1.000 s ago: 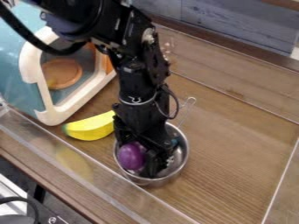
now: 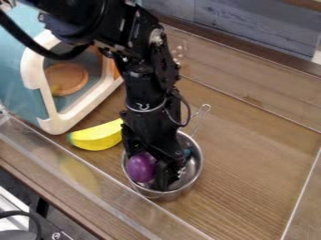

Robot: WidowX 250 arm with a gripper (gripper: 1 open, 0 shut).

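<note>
My black gripper (image 2: 157, 159) reaches down into a metal pot (image 2: 187, 180) with a small wire handle, around a purple round object (image 2: 141, 167) that looks like an onion or plum. Its fingers are dark and partly hidden, so whether they close on the purple object is unclear. A yellow banana (image 2: 96, 138) lies on the wooden counter just left of the pot.
A teal and white toy oven (image 2: 56, 120) with an orange disc (image 2: 66, 78) inside stands at the back left. The counter (image 2: 251, 150) right of the pot is clear. A wooden wall board backs it, and a clear edge strip runs along the front left.
Very little differs from a second ago; the gripper is still down in the pot around the purple object, with at most a slight shift.
</note>
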